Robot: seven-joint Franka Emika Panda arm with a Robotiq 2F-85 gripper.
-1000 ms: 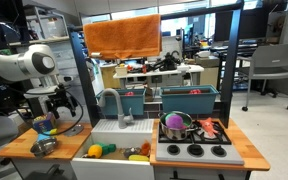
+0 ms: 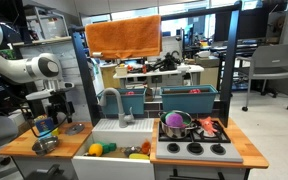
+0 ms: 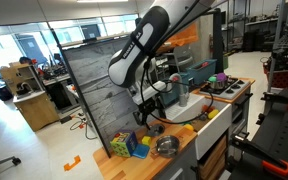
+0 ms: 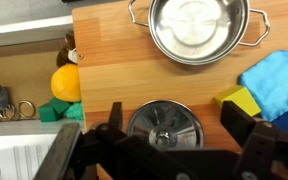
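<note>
My gripper is open above the wooden counter, its dark fingers spread apart with nothing between them. Below it in the wrist view lies a round grey lid [image 4: 142,117] with a small knob, partly covered by the fingers. A steel pot [image 4: 197,27] with two wire handles sits empty at the top of that view. To the right of the lid are a yellow block [image 4: 238,100] and a blue cloth [image 4: 273,82]. In exterior view 2 the lid [image 3: 155,130] lies behind the pot [image 3: 167,146].
The sink [image 2: 117,162] beside the counter holds several toy foods, including a yellow-orange one [image 4: 66,83]. A faucet [image 2: 119,105] rises behind it. On the far-side stove [image 2: 197,143] stands a pot [image 2: 174,125] with colourful contents. An orange towel [image 2: 124,40] hangs overhead.
Over the last second the arm has come lower and the gripper has shifted toward the counter's left part in exterior view 1. The counter objects appear unmoved.
</note>
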